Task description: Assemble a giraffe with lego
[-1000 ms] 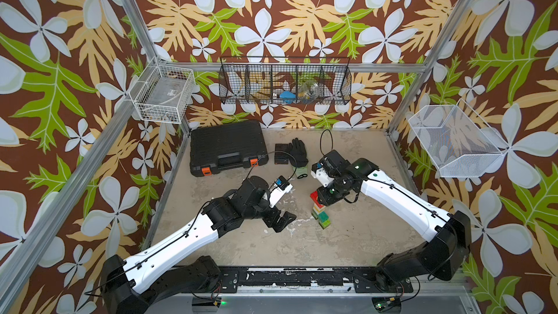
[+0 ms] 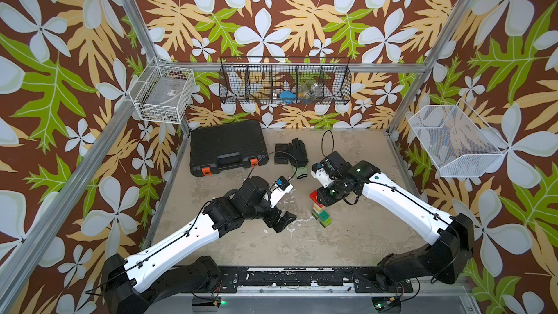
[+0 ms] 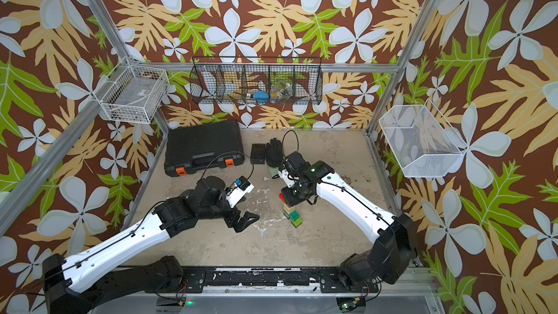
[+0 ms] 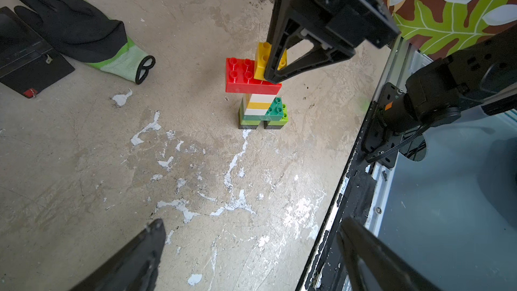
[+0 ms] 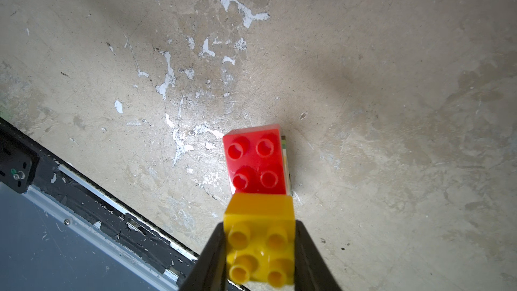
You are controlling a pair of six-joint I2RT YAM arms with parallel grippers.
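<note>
In the left wrist view a small lego stack stands upright on the table. Green pieces (image 4: 250, 122) form its feet, with a teal piece (image 4: 275, 108) above, then a white-and-yellow column (image 4: 258, 104) and a wide red brick (image 4: 239, 76) across the top. My right gripper is shut on a yellow brick (image 5: 260, 204), which rests at or just over one end of the red brick; whether its studs are fully seated I cannot tell. My left gripper (image 2: 284, 222) hangs open to the left of the stack, nothing between its fingers.
Behind lie a black glove (image 4: 80, 27) and a small black box (image 4: 29, 56). A black case (image 2: 227, 146) occupies the back left. Wire baskets (image 2: 284, 84) hang along the rear wall. Bare table (image 2: 360, 238) surrounds the stack at the front.
The right arm and the stack under it have shifted only very slightly. The left arm has stayed still.
</note>
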